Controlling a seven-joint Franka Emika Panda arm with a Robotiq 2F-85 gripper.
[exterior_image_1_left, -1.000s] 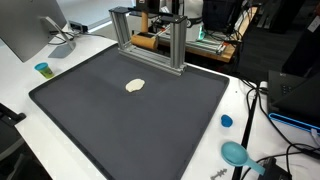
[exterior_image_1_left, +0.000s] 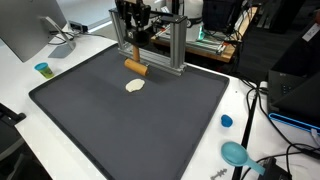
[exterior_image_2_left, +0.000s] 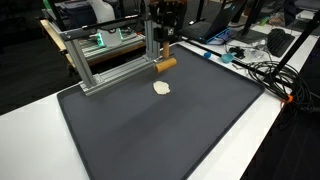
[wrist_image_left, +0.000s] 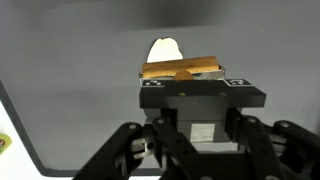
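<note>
An orange-brown wooden piece, T-shaped like a small mallet, hangs upright below my gripper (exterior_image_1_left: 136, 46). Its crossbar (exterior_image_1_left: 136, 67) lies level at the bottom, and a short stem rises from it into the fingers. From above, the wrist view shows the wooden bar (wrist_image_left: 180, 67) just beyond my gripper, which is shut on the stem. In exterior view 2 the bar (exterior_image_2_left: 166, 65) is close over the dark mat; whether it touches is hard to tell. A flat cream-coloured disc (exterior_image_2_left: 161, 87) lies on the mat a little in front of it.
The dark mat (exterior_image_1_left: 140, 125) is otherwise clear. A metal frame (exterior_image_1_left: 178, 45) stands beside the wooden piece at the mat's back edge. A green cup (exterior_image_1_left: 43, 70) sits at the left; a blue lid (exterior_image_1_left: 226, 121) and a turquoise scoop (exterior_image_1_left: 238, 155) lie to the right.
My gripper has come down with the wooden piece, moving slightly left in exterior view 1 and nearer the mat and the disc. The disc has not moved.
</note>
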